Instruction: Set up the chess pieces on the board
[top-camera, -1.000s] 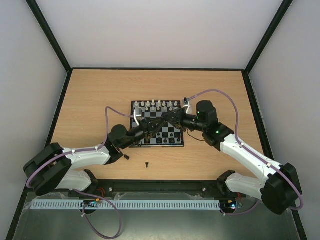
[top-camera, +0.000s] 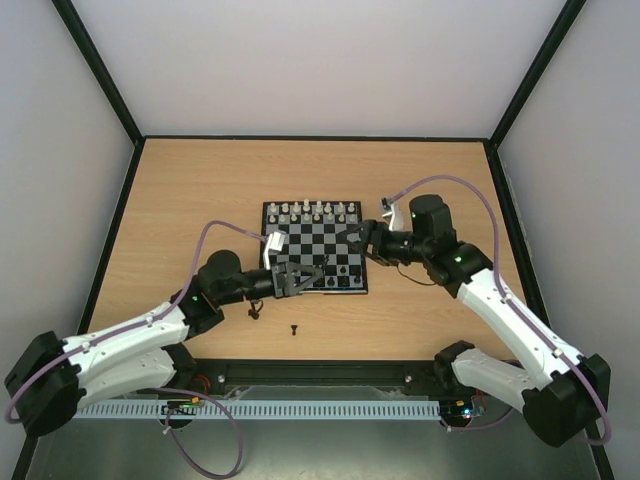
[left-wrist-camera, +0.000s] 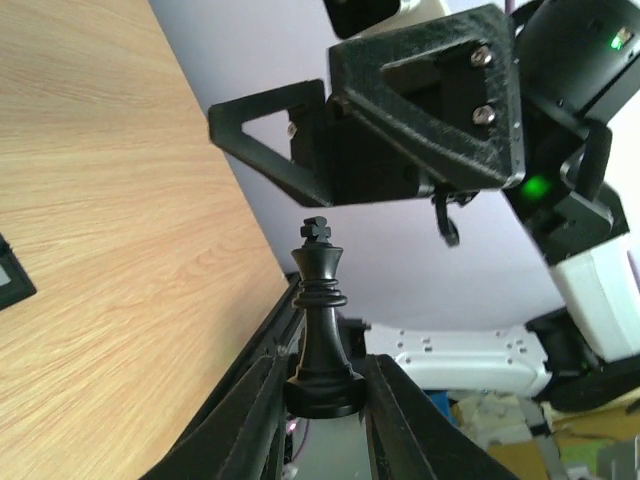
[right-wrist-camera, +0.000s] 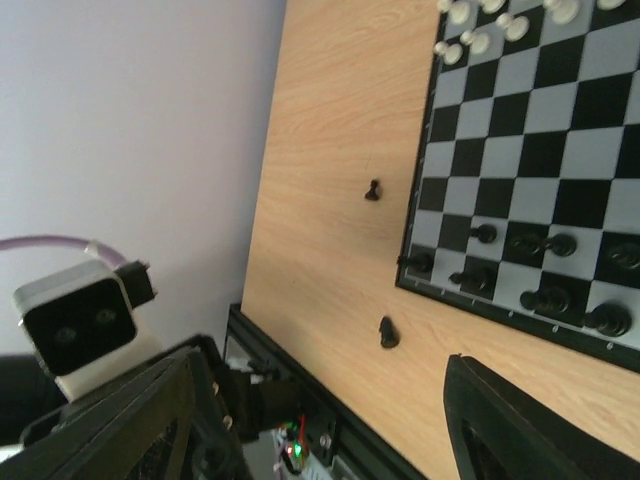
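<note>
My left gripper (top-camera: 320, 268) is shut on a black king (left-wrist-camera: 320, 320), clasping it by the base; the crown points away from the fingers. In the top view this gripper hangs over the near part of the chessboard (top-camera: 317, 241). To the right, over the board's right edge, my right gripper (top-camera: 345, 238) stands open with nothing between its fingers. White pieces (top-camera: 307, 209) line the far side of the board. Several black pieces (right-wrist-camera: 608, 318) stand near its close edge. Off the board lie two loose black pieces, one (right-wrist-camera: 389, 333) nearer the table's front than the other (right-wrist-camera: 373, 191).
Both arms sit close together over the board, the right gripper's frame (left-wrist-camera: 430, 100) showing just beyond the king. A dark table edge (top-camera: 310, 372) runs along the front. Bare wood (top-camera: 200, 190) lies free at the far left and behind the board.
The grippers were close together over the board and have moved apart. My left one has come nearer the front, with the king; my right one has shifted right.
</note>
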